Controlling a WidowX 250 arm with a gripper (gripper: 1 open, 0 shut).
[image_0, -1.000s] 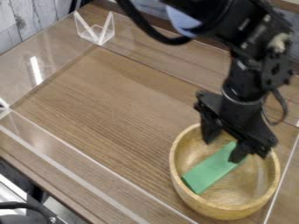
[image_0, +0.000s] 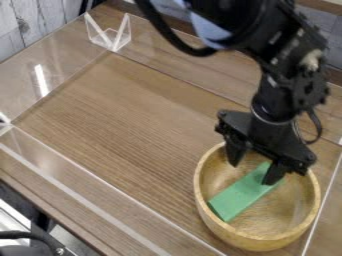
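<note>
A tan round bowl (image_0: 235, 226) sits at the lower right of the wooden table, holding a flat green rectangular object (image_0: 238, 200) that lies diagonally on its floor. The black gripper (image_0: 251, 158) hangs over the bowl's back part, its fingertips at or inside the bowl near the upper end of the green object. Whether the fingers touch the green object cannot be told.
A clear plastic holder (image_0: 110, 32) stands at the back left. The table's middle and left (image_0: 107, 120) are clear. Dark cables lie off the table's lower-left edge.
The gripper has shifted slightly over the bowl. The bowl and green object look unmoved.
</note>
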